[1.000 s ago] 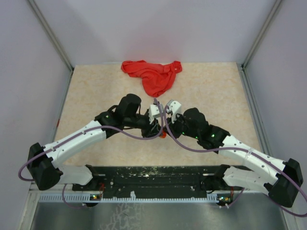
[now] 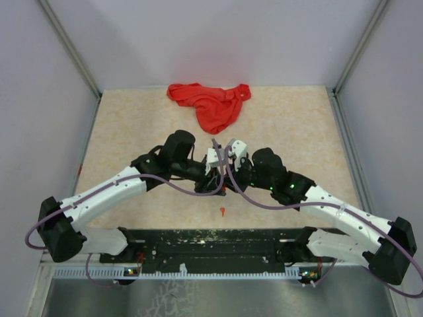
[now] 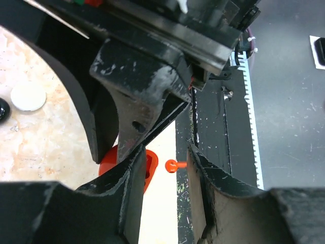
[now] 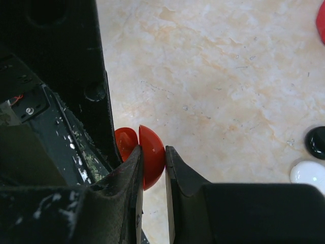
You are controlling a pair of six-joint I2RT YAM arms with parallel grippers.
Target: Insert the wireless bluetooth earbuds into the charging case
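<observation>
The two grippers meet over the middle of the mat in the top view. In the right wrist view, my right gripper is shut on the red charging case (image 4: 151, 157), held close beside the dark body of the other gripper. In the left wrist view, my left gripper is part open below the other gripper, its near finger in front of the red case (image 3: 108, 165). A small red earbud (image 3: 171, 165) shows between its fingertips, falling through the air; in the top view it is (image 2: 223, 211) below the grippers.
A red cloth (image 2: 215, 105) lies at the back of the beige mat (image 2: 297, 119). A white disc (image 4: 307, 173) and a black disc (image 4: 316, 142) lie on the mat. The sides of the mat are clear.
A small red earbud now shows in the air, falling, below the grippers in the top view, where none was visible before. The arms have barely moved.
</observation>
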